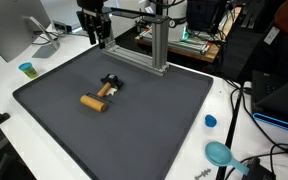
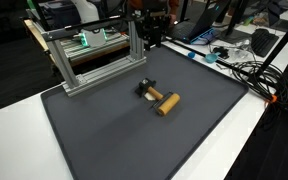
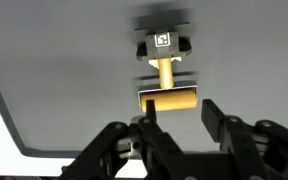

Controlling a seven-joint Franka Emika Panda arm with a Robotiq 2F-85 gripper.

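Observation:
A mallet-like wooden piece lies on the dark mat, its thick orange cylinder (image 1: 94, 103) joined to a thinner handle (image 3: 165, 72). The handle's far end meets a black block (image 3: 164, 42) bearing a small white marked square. In the wrist view my gripper has its two fingers parted, and only mat and the cylinder's edge show in the gap. From outside, the gripper (image 1: 102, 44) hangs above and behind the piece, clear of it.
A silver-grey metal frame (image 2: 94, 68) stands at the mat's edge. A green cup with a blue rim (image 1: 28, 70) sits to the left in exterior view 1; a small blue object (image 1: 211, 121) and a teal scoop (image 1: 220, 153) are at the right. Much of the mat is bare.

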